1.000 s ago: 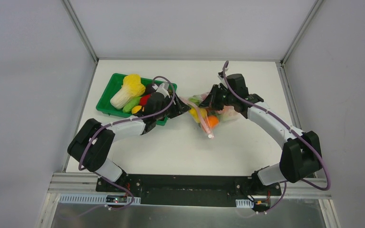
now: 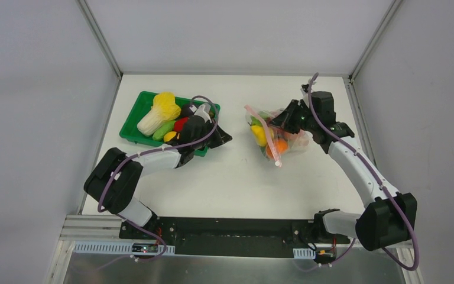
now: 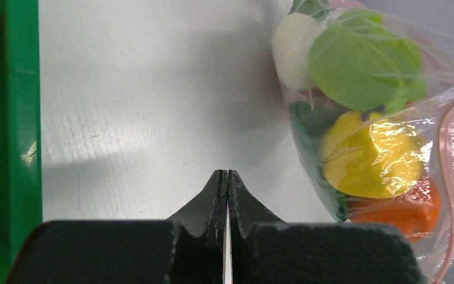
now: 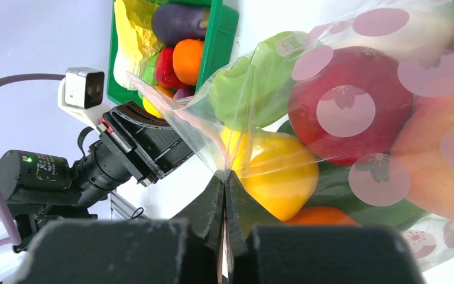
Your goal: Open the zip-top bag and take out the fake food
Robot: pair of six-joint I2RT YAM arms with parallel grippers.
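Observation:
A clear zip top bag (image 2: 276,155) with pink circles and a pink zip strip lies right of the table's middle. Fake food shows through it: a yellow pepper (image 4: 276,171), a green pepper (image 4: 254,80), a red piece (image 4: 337,100) and orange ones. My right gripper is shut on a pinch of the bag's film near the zip. My left gripper is shut with nothing between its fingertips; the bag is apart from it, off to the right in the left wrist view.
Just beneath the left arm is a green bin (image 2: 131,122) holding a cabbage (image 2: 152,121), a corn-yellow piece (image 2: 165,105) and other fake food. Bare white table (image 2: 236,189) lies between bin and bag and in front.
My left gripper has gone from open around the bag's near edge to shut and empty. Its fingers missed the bag as they closed, catching none of the film. The right gripper has moved right, drawing the bag along, so a gap now separates it from the left.

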